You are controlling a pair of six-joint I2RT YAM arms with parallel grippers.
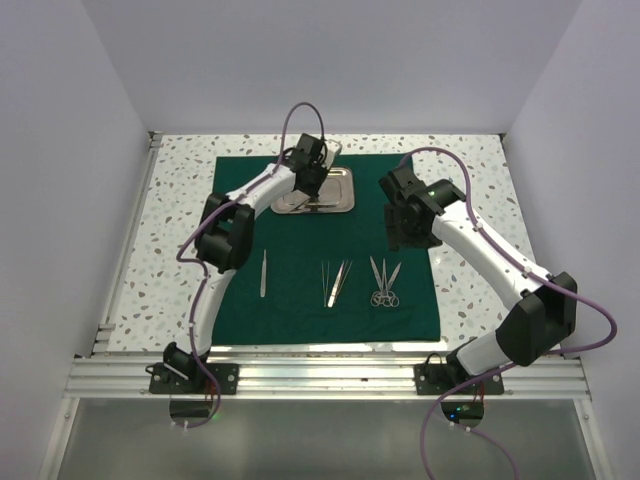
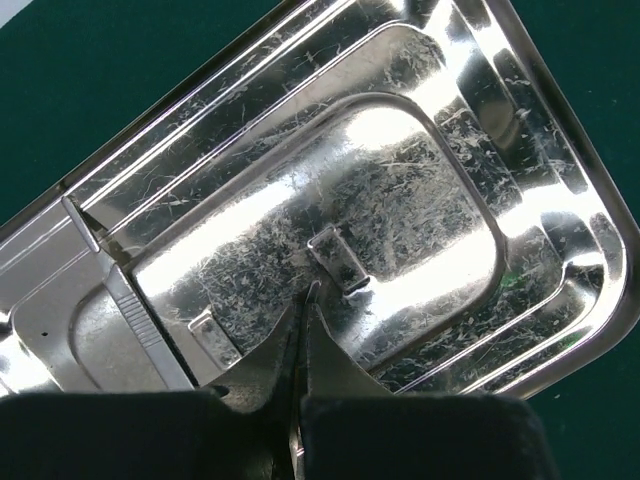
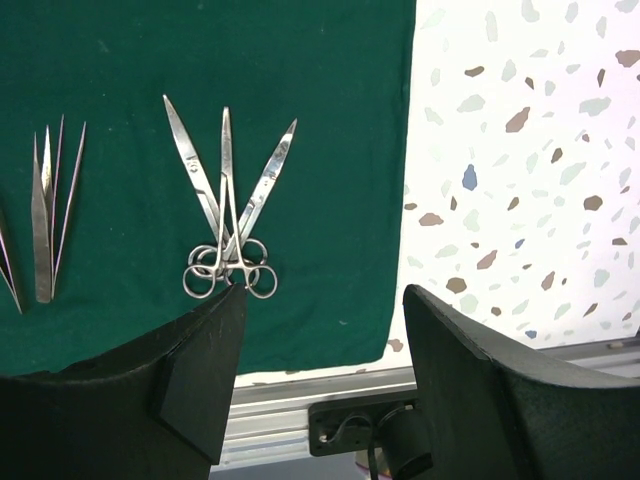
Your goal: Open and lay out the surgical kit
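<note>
The steel tray (image 1: pixel 345 197) lies on the green cloth, and my left gripper is above it, pointing into it. Its fingers look shut, with nothing visible between them. Across the tray's left part in the left wrist view runs a flat metal piece (image 2: pixel 140 315) with a ribbed stretch. Over the cloth's right side, my right gripper stands open and empty. Scissor-like tools (image 1: pixel 384 285) lie fanned out in front of it, ring handles toward the near edge. Several slender tweezer-like tools (image 1: pixel 336 284) lie left of them. A scalpel-like tool (image 1: pixel 263 273) rests farther left.
The green cloth (image 1: pixel 300 325) covers the middle of the speckled table (image 1: pixel 140 270). Its centre, between the tray and the tool row, is bare. A metal rail (image 1: pixel 320 372) runs along the near edge.
</note>
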